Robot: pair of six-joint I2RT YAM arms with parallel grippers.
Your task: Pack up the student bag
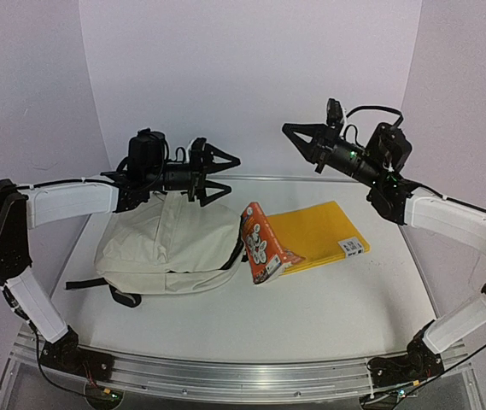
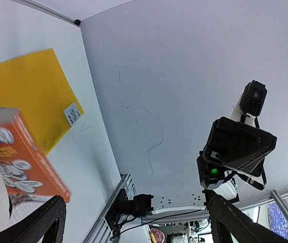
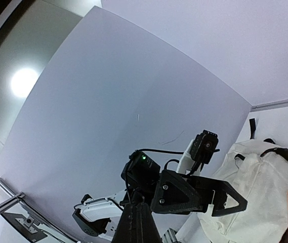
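An orange book (image 1: 260, 243) rests at the bag's right edge, partly over a yellow folder (image 1: 315, 231); in the left wrist view its orange side (image 2: 25, 162) faces me. The cream backpack (image 1: 161, 248) lies on the left of the table. My left gripper (image 1: 225, 175) is open above the bag and book, nothing between its fingers. My right gripper (image 1: 289, 132) is raised above and behind the folder, shut, with nothing visible in it; its fingertips (image 3: 136, 217) show at the bottom of the right wrist view.
White walls enclose the table (image 1: 328, 316) at back and sides. The front and right of the table are clear. A metal rail runs along the front edge.
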